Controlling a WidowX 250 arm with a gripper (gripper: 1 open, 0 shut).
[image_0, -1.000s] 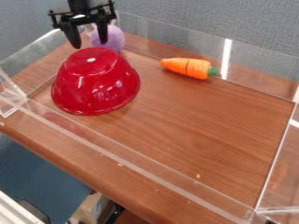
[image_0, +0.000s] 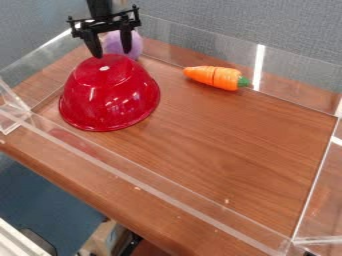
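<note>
My black gripper (image_0: 110, 44) hangs at the top left over an upside-down red bowl (image_0: 110, 100), its two fingers apart just above the bowl's top. Behind the fingers, partly hidden by them, is a light purple object (image_0: 130, 45). An orange carrot (image_0: 213, 75) with a green end lies on the wooden table to the right of the bowl.
Clear plastic walls (image_0: 314, 192) border the wooden table (image_0: 221, 160). Its middle and front right are bare. Below the left edge is a dark floor area with some boxes.
My gripper has shifted a little to the right over the bowl, now covering more of the purple object. The bowl and carrot have not visibly moved.
</note>
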